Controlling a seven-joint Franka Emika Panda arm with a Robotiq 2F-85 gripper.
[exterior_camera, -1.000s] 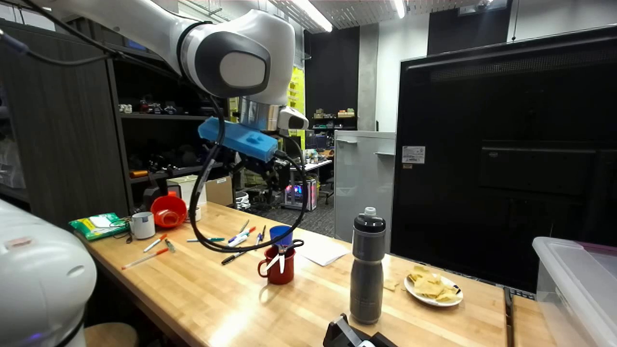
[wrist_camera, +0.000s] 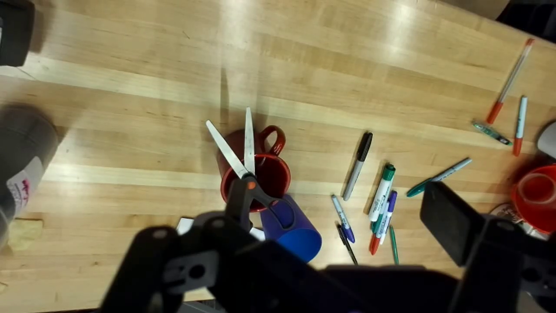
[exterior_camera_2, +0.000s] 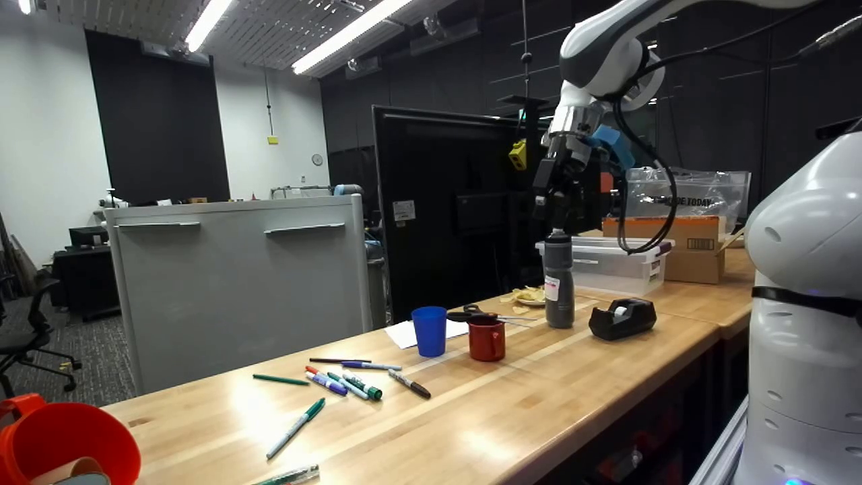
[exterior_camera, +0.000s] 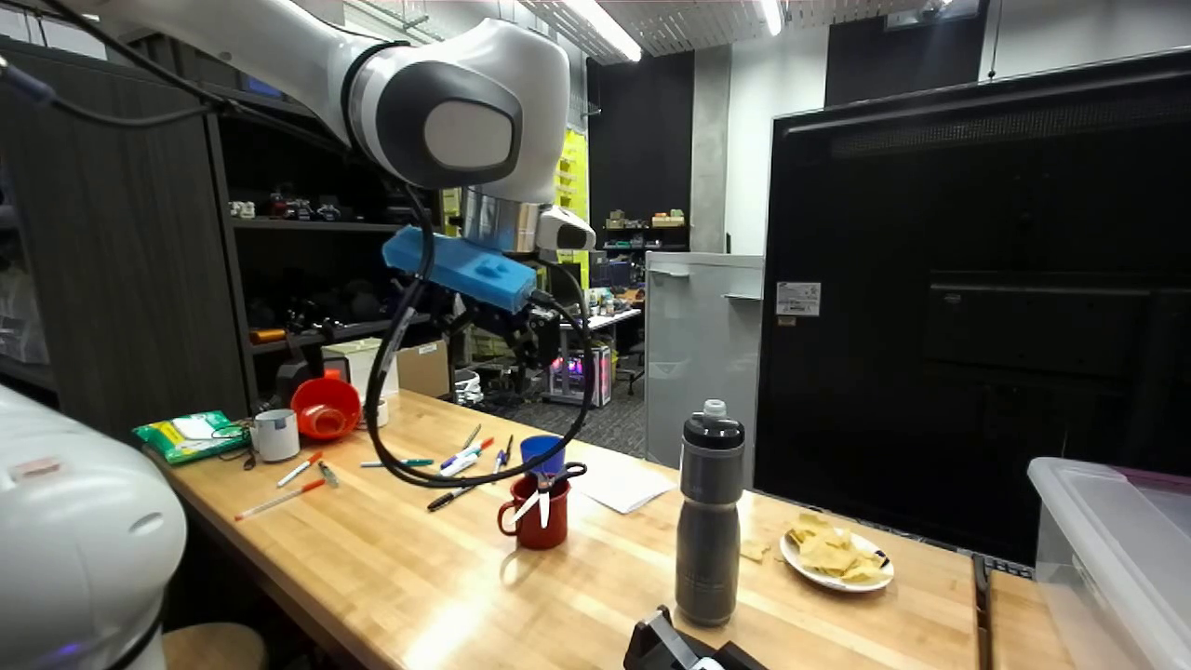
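High above the table, my gripper is open, its black fingers (wrist_camera: 449,221) wide apart with nothing between them. Below it in the wrist view stands a dark red mug (wrist_camera: 281,172). Open scissors (wrist_camera: 249,138) with black handles rest across the mug's rim, blades out over one side. A blue cup (wrist_camera: 292,229) stands against or close to the mug; the contact cannot be made out. Loose markers and pens (wrist_camera: 383,193) are scattered on the table beside them. In exterior view 2, the gripper (exterior_camera_2: 543,202) hangs above the grey bottle (exterior_camera_2: 559,283).
A black tape dispenser (exterior_camera_2: 622,319) sits near the bottle, and a plate of chips (exterior_camera: 837,558) lies beyond. White paper (exterior_camera: 614,480) is by the cup. At the far end are a red container (exterior_camera: 326,408), a white mug (exterior_camera: 274,435) and a green packet (exterior_camera: 192,436). The table's front strip has pens and the tape dispenser on it.
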